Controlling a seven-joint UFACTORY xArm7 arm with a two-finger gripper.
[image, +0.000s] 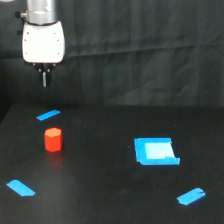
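Observation:
A red block with a roughly six-sided outline sits on the black table at the left. Over the far left of the table hangs my gripper, pointing down under the white arm end. It is clearly above and behind the red block, not touching it. Its dark fingers are too small against the dark backdrop to show whether they are apart. To the right of the table's middle lies a white square bordered by blue tape.
Flat blue strips lie at the back left, the front left and the front right. Bare black table separates the block from the white square. A dark curtain hangs behind.

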